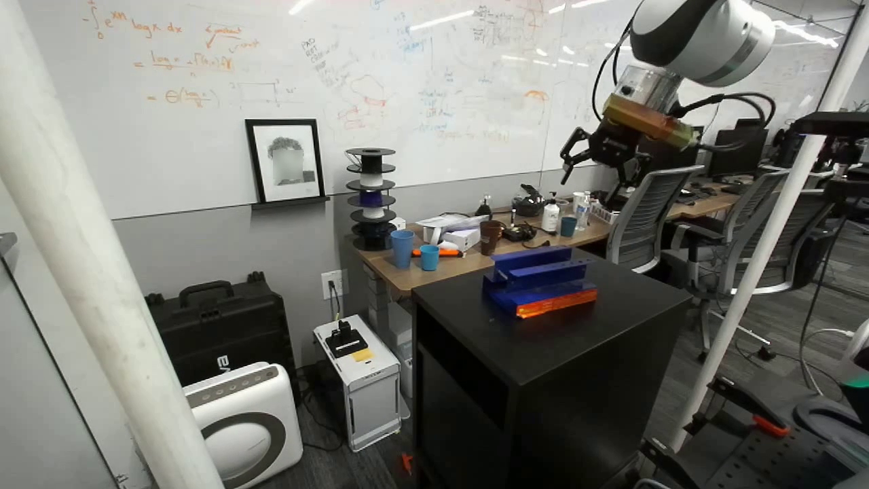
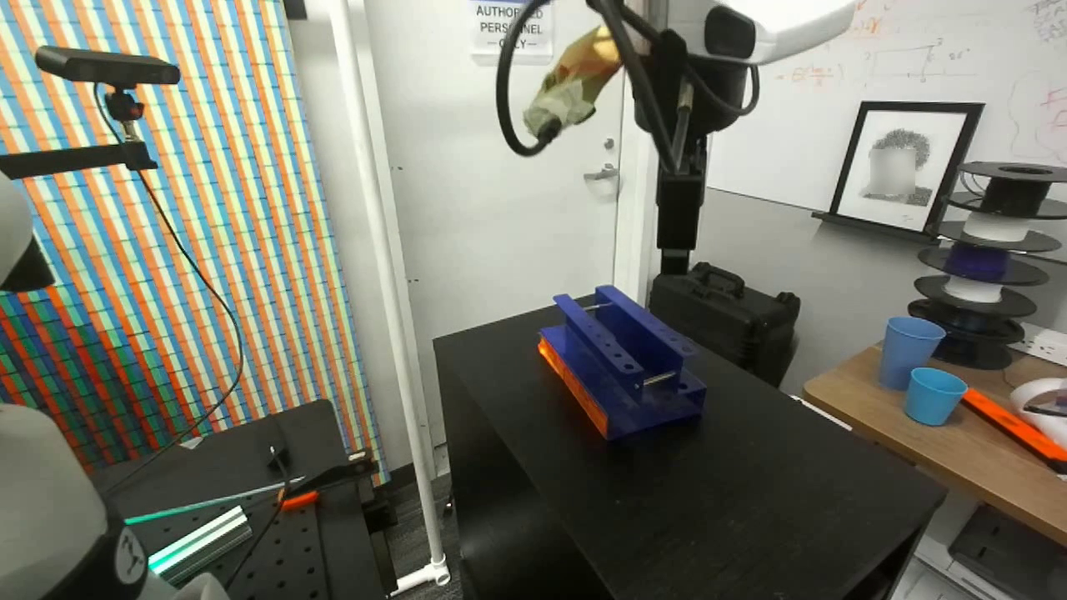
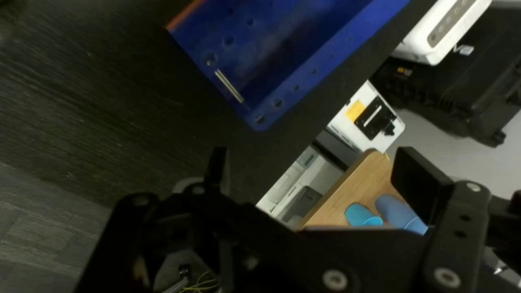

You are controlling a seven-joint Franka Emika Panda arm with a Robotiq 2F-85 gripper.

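Note:
A blue bracket-like part [image 1: 538,273] with raised perforated rails and an orange side [image 2: 572,388] rests on the black cabinet top [image 1: 562,342]. My gripper [image 1: 590,189] is up in the air, above and behind the cabinet in exterior view 1, well clear of the blue part. In the wrist view, its two fingers [image 3: 414,178] stand wide apart with nothing held between them. Beyond the fingers, the end of the blue part [image 3: 273,53] shows at the top, with a thin metal rod across it. In exterior view 2 the gripper shows at the top of the picture.
Two blue cups [image 2: 908,350] stand on the wooden desk [image 2: 850,392] beside a stack of spools [image 1: 371,195]. White poles [image 1: 757,244] rise near the cabinet. Most of the cabinet top around the blue part is bare.

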